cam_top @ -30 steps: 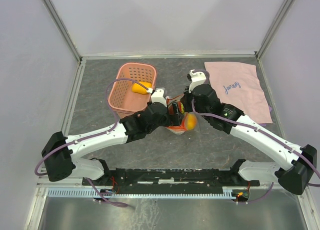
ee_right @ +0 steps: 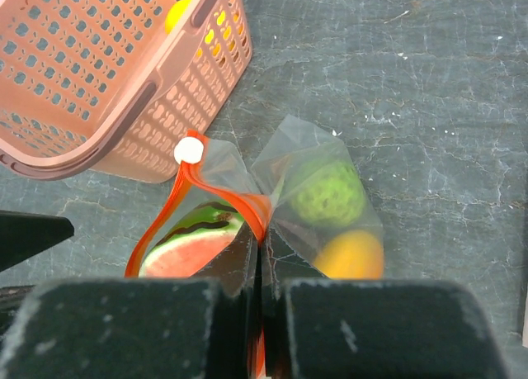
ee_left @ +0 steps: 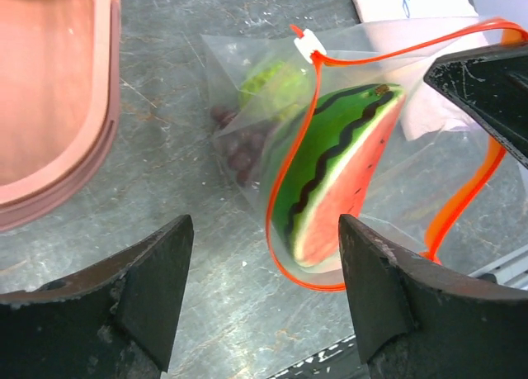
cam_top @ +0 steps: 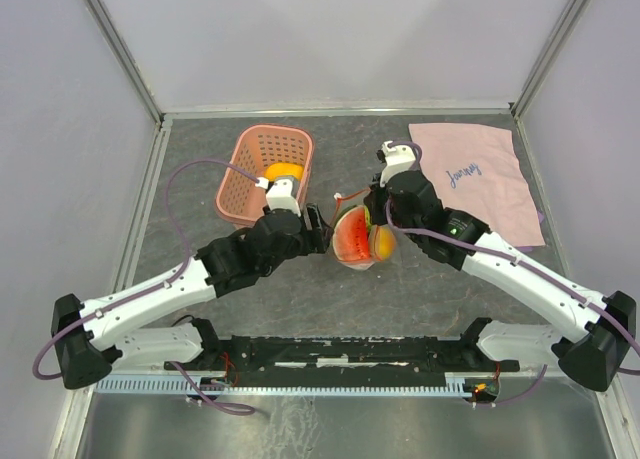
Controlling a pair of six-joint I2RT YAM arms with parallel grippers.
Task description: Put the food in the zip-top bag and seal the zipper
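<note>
The zip top bag (cam_top: 355, 237) stands open in the middle, holding a watermelon slice (ee_left: 338, 172), a green fruit (ee_right: 328, 193), dark grapes (ee_left: 241, 148) and a yellow fruit (ee_right: 349, 255). Its orange zipper (ee_left: 285, 172) carries a white slider (ee_left: 308, 45). My left gripper (cam_top: 314, 227) is open just left of the bag, nothing between its fingers in the left wrist view. My right gripper is shut on the bag's orange-zippered rim at the upper right.
A pink basket (cam_top: 230, 194) with a yellow item (cam_top: 284, 170) stands at back left. A pink cloth (cam_top: 480, 189) lies at the right. Grey mat is clear around the front.
My left gripper has drawn back leftward from over the bag, uncovering the watermelon in the top view. The right arm is nearly still.
</note>
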